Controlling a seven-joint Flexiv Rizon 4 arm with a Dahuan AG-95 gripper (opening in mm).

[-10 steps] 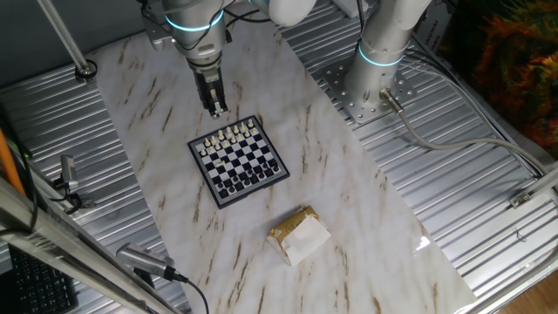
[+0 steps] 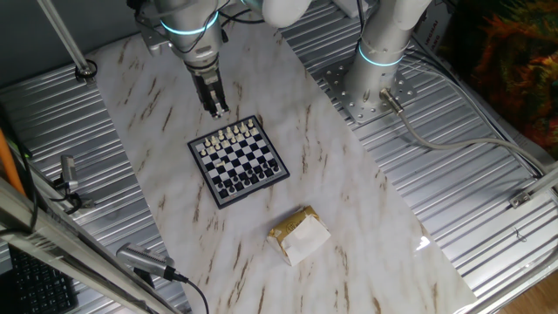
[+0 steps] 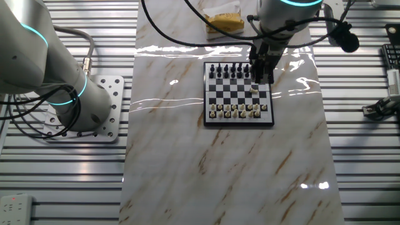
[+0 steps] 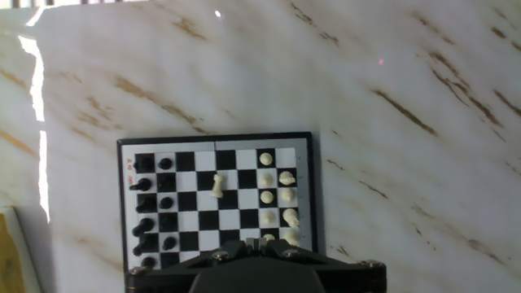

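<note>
A chessboard (image 2: 238,160) with a black frame lies on the marble-patterned table. White pieces (image 4: 267,196) line one side and black pieces (image 4: 166,203) the opposite side. One white piece (image 4: 217,185) is apart from its rows, out among the middle squares; whether it stands or lies is hard to tell. In exterior view 1 my gripper (image 2: 221,113) hangs above the table just beyond the white side of the board. At the bottom of the wrist view its fingers meet closely, shut, with nothing visible between them. They hide the lower part of the board there.
A gold-and-white packet (image 2: 299,235) rests on the table past the black side of the board. Cables (image 3: 206,44) hang across exterior view 2. Bare tabletop (image 3: 181,169) surrounds the board, with slatted metal beyond.
The wrist part of my arm has shifted slightly to the left in exterior view 1, the fingertips hardly at all. Board, pieces and packet look unchanged.
</note>
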